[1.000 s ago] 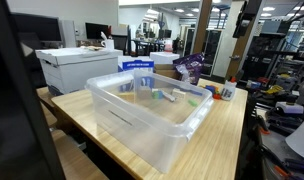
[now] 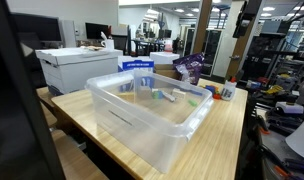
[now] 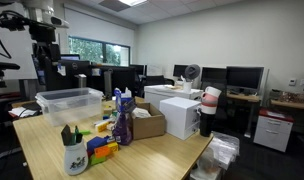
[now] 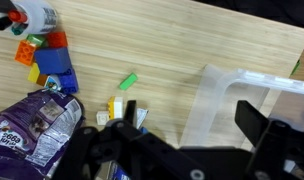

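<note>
My gripper hangs high above the table, its two dark fingers spread well apart with nothing between them. In the first exterior view its tip shows at the upper right, clear of everything. Under the right finger in the wrist view lies the edge of a clear plastic bin [image 4: 204, 105]. A small green piece [image 4: 128, 80] lies on bare wood to the left. Further left are blue blocks [image 4: 54, 62], a purple snack bag [image 4: 34, 135] and a cup holding dark-handled items [image 4: 34, 18]. A yellow-and-white piece [image 4: 116, 108] lies close by the left finger.
A cardboard box [image 3: 148, 123] and a white box [image 3: 179, 117] stand toward one end of the table. A blue box [image 2: 137, 66] is behind the bin. Bare tabletop [image 2: 220, 135] shows beside the bin.
</note>
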